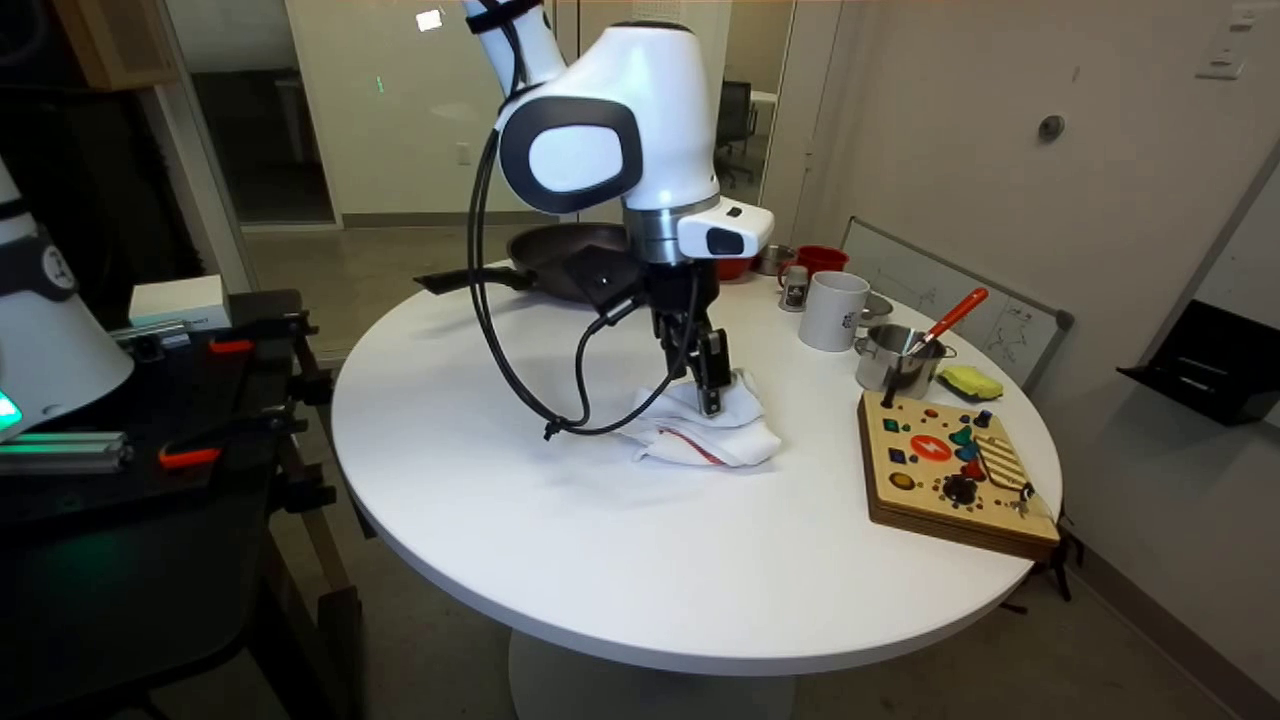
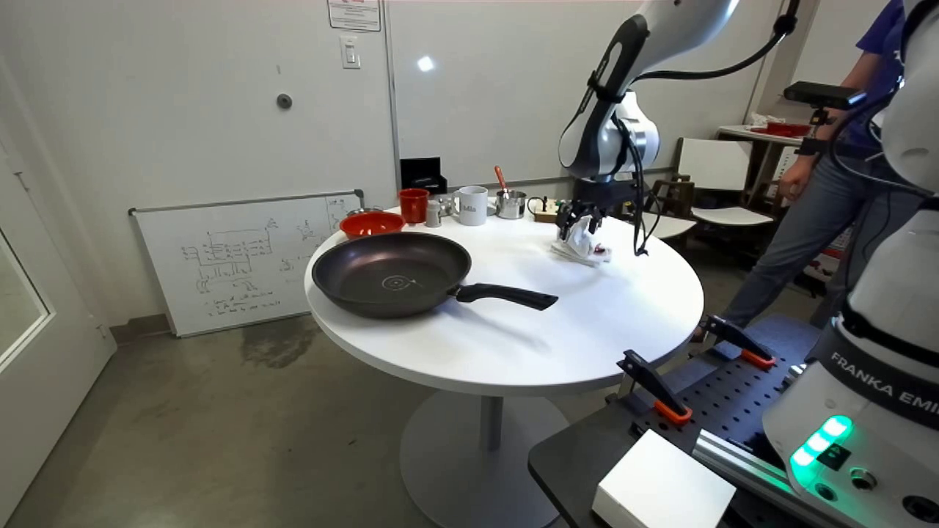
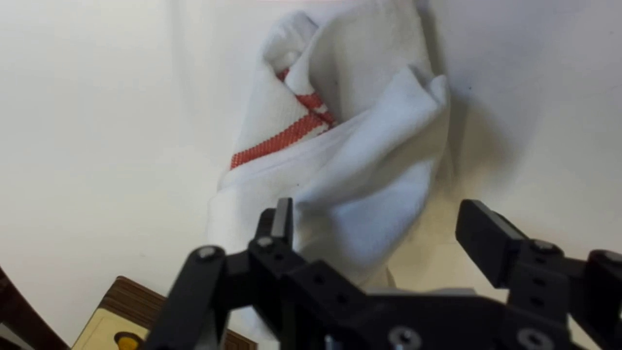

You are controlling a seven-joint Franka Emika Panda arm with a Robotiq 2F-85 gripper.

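A crumpled white towel (image 1: 720, 438) with a red stripe lies on the round white table (image 1: 540, 540). In the wrist view the towel (image 3: 361, 169) is bunched into a raised fold, which runs down between my two fingers. My gripper stands open, one finger (image 3: 283, 221) over the towel and the other (image 3: 487, 242) to the right of the fold. Seen from exterior view 1, the gripper (image 1: 705, 402) points down at the towel, low over it. The arm partly hides the towel (image 2: 582, 243) in exterior view 2.
A dark frying pan (image 2: 392, 273) sits on the table, its handle toward the left. A white mug (image 1: 834, 310), a steel pot (image 1: 897, 362), a yellow sponge (image 1: 969, 383) and a wooden button board (image 1: 948, 474) stand to the right. The front of the table is bare.
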